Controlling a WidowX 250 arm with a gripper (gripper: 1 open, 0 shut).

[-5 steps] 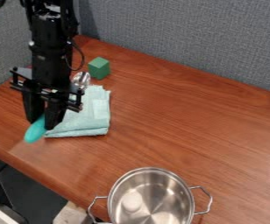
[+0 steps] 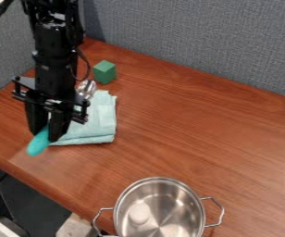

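My black gripper is low at the left side of the wooden table, over a teal elongated object whose upper end is hidden by the fingers. Whether the fingers are closed on it is hard to tell. A folded pale-blue cloth lies just right of the gripper, partly behind it. A silver object shows behind the gripper, partly hidden.
A green block sits toward the back left. A steel pot with two handles is at the front edge. The middle and right of the table are clear. Grey walls border the back and left.
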